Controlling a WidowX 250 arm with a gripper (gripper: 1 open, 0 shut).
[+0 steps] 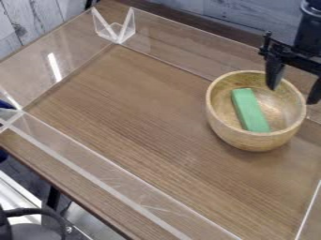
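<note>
My gripper (292, 70) is at the upper right, dark, above and behind the rear rim of a round wooden bowl (257, 141). Its fingers point downward and stand apart, open. Inside the bowl lies a flat green block (250, 110), lengthwise toward the front.
A wooden table (126, 122) fills most of the view, its middle and left clear. A clear, angular plastic object (114, 26) sits at the back left. A wall runs along the back, and a dark round fixture with cables (32, 227) is at the lower left.
</note>
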